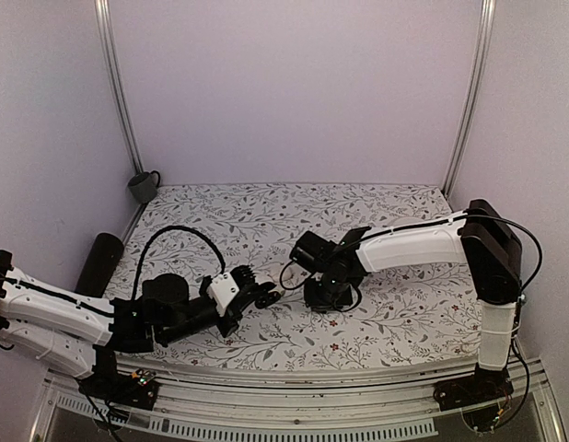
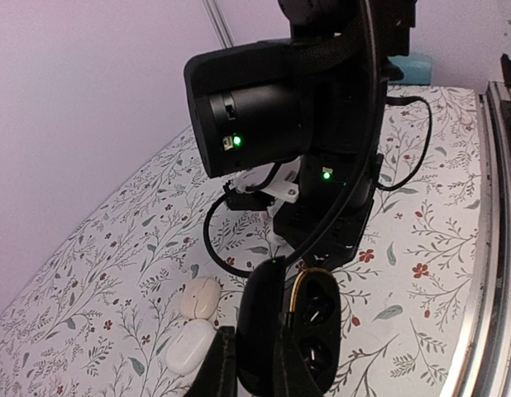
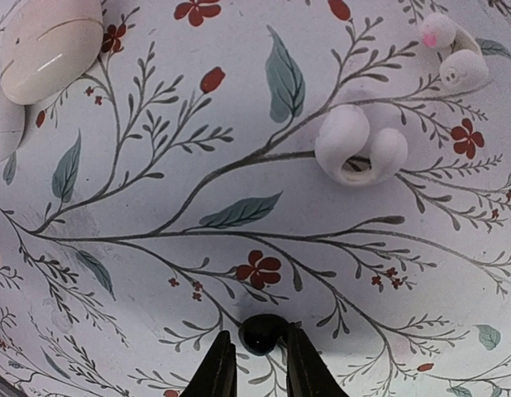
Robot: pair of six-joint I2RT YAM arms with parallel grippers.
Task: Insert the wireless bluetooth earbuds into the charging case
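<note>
My left gripper is shut on the open black charging case (image 2: 317, 327), held up with its lid upright and both wells facing right. In the right wrist view a small black earbud (image 3: 262, 332) lies on the floral mat, right at the part-open fingertips of my right gripper. Two white earbud-like pieces (image 3: 359, 145) lie farther up in that view. In the top view the right gripper is low over the mat centre, mostly hidden by its own body.
White rounded cases (image 3: 49, 45) lie on the mat near the centre. A grey mug (image 1: 144, 187) stands at the back left, and a dark cylinder (image 1: 100, 262) lies at the left edge. The back of the mat is clear.
</note>
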